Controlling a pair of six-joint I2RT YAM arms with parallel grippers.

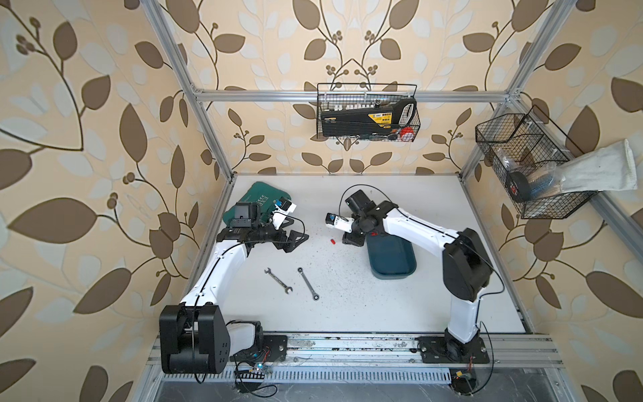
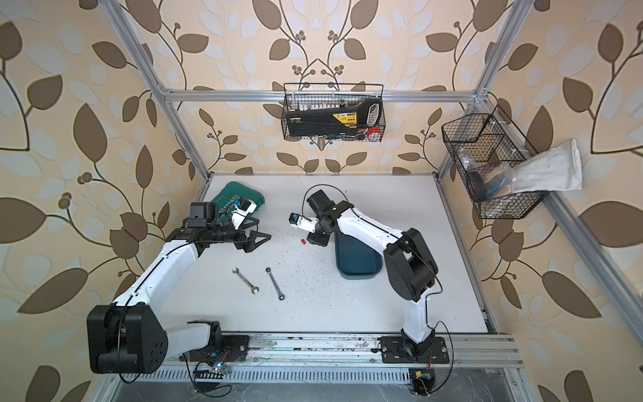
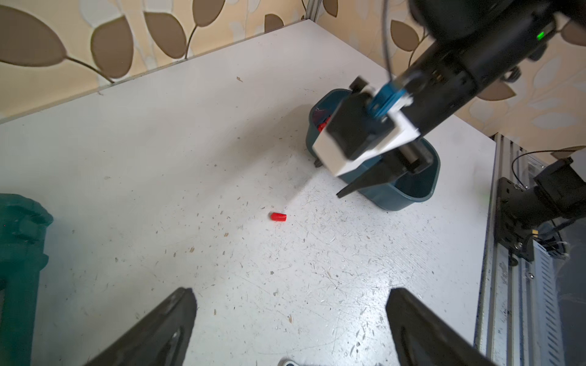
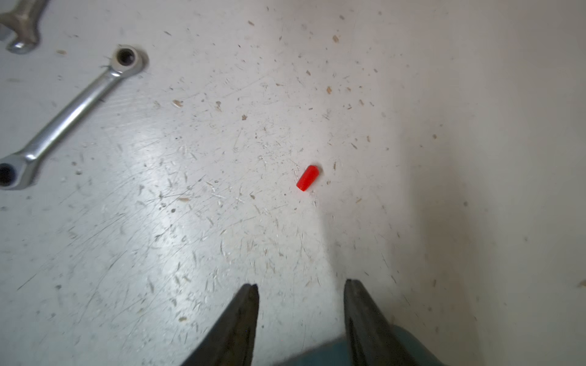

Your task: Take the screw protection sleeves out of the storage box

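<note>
One small red sleeve point(image 4: 308, 177) lies on the white table, left of the dark teal storage box point(image 1: 393, 275). More red sleeves point(image 3: 324, 123) show inside the box at its far end, partly hidden by my right arm. My right gripper is open above the table beside the box's left wall, with nothing between its fingers; the loose sleeve lies out ahead of its tips. Over the left part of the table my left gripper stands wide open and empty, apart from the sleeve, which shows beyond its fingers in the left wrist view.
A combination wrench point(image 1: 278, 280) and a ratchet wrench point(image 1: 308, 283) lie on the front left of the table. A green case point(image 1: 262, 194) sits at the back left, behind my left arm. Wire baskets hang on the frame. The back middle of the table is bare.
</note>
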